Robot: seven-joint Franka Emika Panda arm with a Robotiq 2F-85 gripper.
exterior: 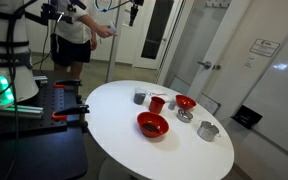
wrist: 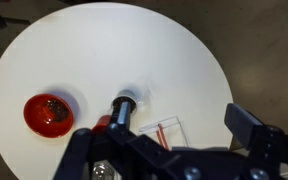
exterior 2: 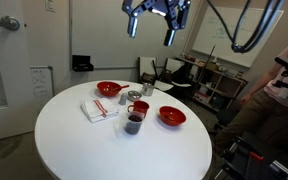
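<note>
My gripper (exterior 2: 151, 33) hangs high above the table, open, its fingers well apart and nothing between them in exterior view 2. Below it on the white table stand a clear cup with dark contents (exterior 2: 133, 124) and a red mug (exterior 2: 138, 107). A red bowl (exterior: 152, 124) with something dark inside sits near the table's edge in exterior view 1; the wrist view shows this bowl (wrist: 48, 114) at the left. Another red dish (exterior 2: 112, 88) lies farther back. In the wrist view, the gripper's dark fingers partly cover the red mug and small metal ware.
A metal pot (exterior: 208, 130) and a smaller metal container (exterior: 185, 115) stand along one side of the table. A white cloth (exterior 2: 99, 107) lies beside the mug. Much of the white tabletop (exterior 2: 79, 145) is bare. A person (exterior: 76, 35) stands beyond the table.
</note>
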